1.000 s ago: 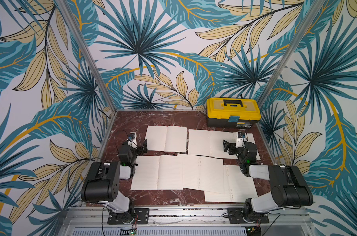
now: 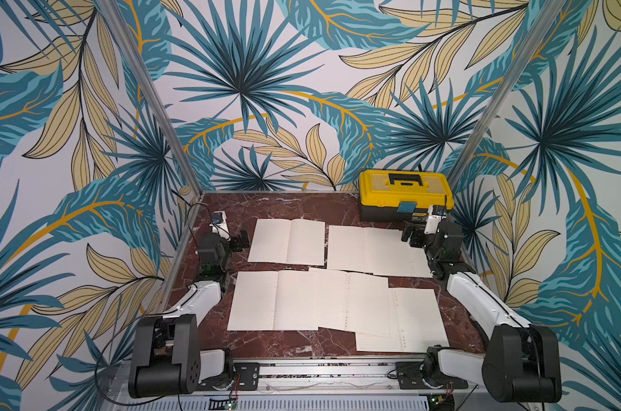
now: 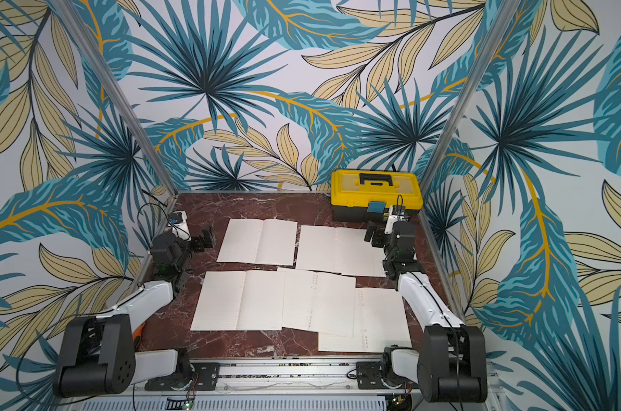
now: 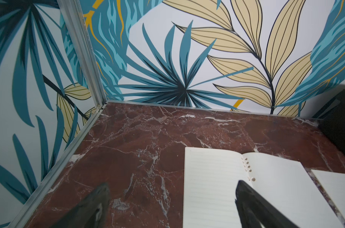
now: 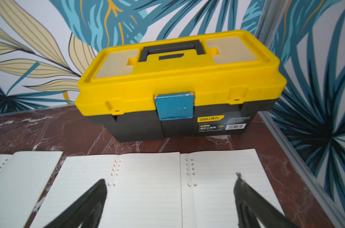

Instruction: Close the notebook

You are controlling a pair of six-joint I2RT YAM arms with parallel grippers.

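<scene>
Several lined notebooks lie flat and open. At the back left is one notebook [image 2: 287, 241]; at the back right a second [image 2: 355, 250] partly covers another notebook [image 5: 225, 178]. A front left notebook [image 2: 252, 301], a front middle notebook [image 2: 331, 298] and a front right notebook [image 2: 420, 318] overlap in a row. My left gripper [image 2: 240, 241] hovers open just left of the back left notebook; its fingers [image 4: 90, 207] are apart with nothing between them. Over the back right pair, my right gripper [image 2: 412, 235] is open too, its fingers [image 5: 89, 205] well apart and empty.
A yellow and black toolbox [image 5: 180, 87] stands at the back right, just behind the right pair of notebooks. Patterned walls close the back and sides. Bare red marble table [image 4: 142, 152] shows at the back left and along the left edge.
Both arms have swung outward and toward the back: the left gripper moved slightly left and back, the right one right and back toward the toolbox. The notebooks have stayed put.
</scene>
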